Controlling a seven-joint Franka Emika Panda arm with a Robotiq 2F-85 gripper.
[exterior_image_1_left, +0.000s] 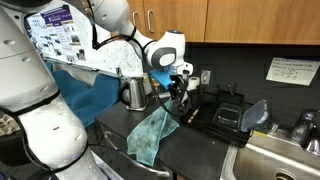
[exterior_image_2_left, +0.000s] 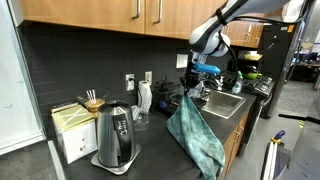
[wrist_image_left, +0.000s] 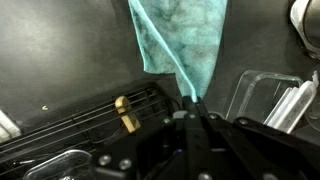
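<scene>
A light teal cloth (exterior_image_1_left: 152, 134) is spread on the dark counter, one part of it drawn up towards my gripper (exterior_image_1_left: 181, 96). In exterior view 2 the cloth (exterior_image_2_left: 196, 132) rises to a peak under the gripper (exterior_image_2_left: 186, 93), with its lower part draping over the counter. Seen from the wrist, a narrow fold of the cloth (wrist_image_left: 190, 42) runs up to the gripper, whose fingers are shut on it. The rest of the cloth lies below on the counter.
A black dish rack (exterior_image_1_left: 222, 118) and a sink (exterior_image_1_left: 262, 162) are on the right. A kettle (exterior_image_2_left: 117, 133) and a utensil holder (exterior_image_2_left: 94, 103) stand along the wall. A clear container (wrist_image_left: 262, 98) is close to the gripper. Open counter (exterior_image_2_left: 150, 150) lies in front.
</scene>
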